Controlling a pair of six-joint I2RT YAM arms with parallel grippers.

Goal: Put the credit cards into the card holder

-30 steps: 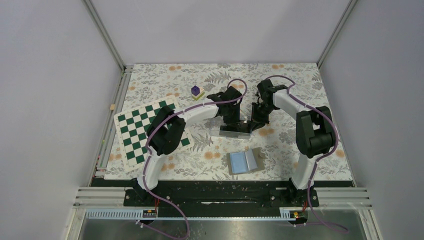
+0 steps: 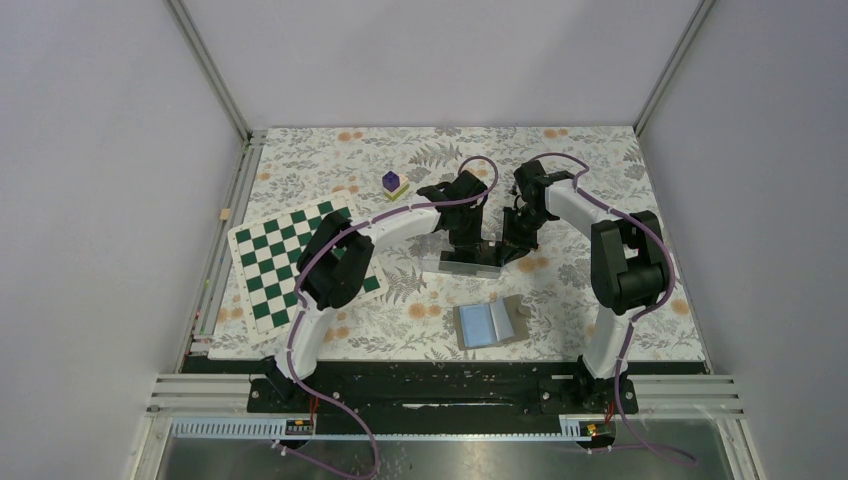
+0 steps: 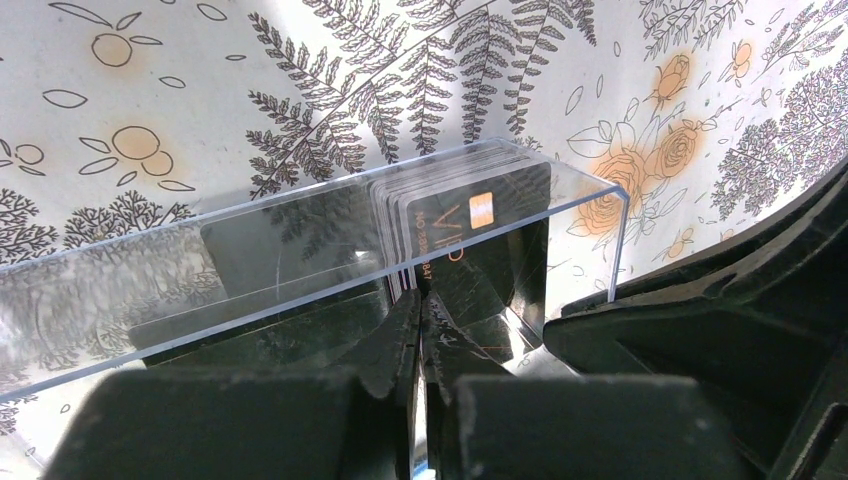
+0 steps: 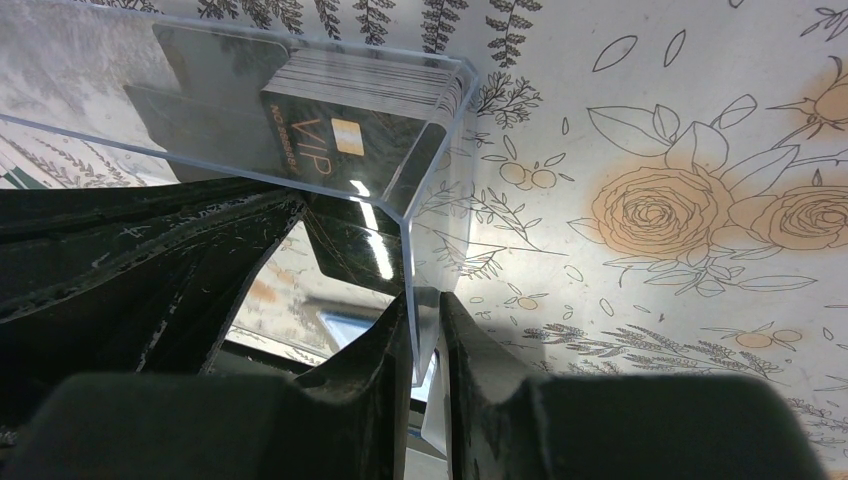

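Note:
A clear box (image 2: 455,267) holds a stack of black VIP cards (image 3: 487,205) at its right end, leaning against other dark cards. My left gripper is shut with its tips at the left edge of the stack; nothing shows clearly between them. In the right wrist view my right gripper is shut on the clear side wall at the box's right end, and the VIP cards (image 4: 335,140) lie just behind that wall. The card holder (image 2: 478,325) lies open in front of the box, its blue-tinted page showing.
On the left lies a green-and-white checkered board (image 2: 270,262). A small purple and yellow block (image 2: 392,183) sits behind. Both arms crowd over the box; the patterned tablecloth (image 2: 560,310) is bare to the right of the card holder.
My left gripper has shifted slightly to the right over the box. The right arm, the box and the card holder look unmoved.

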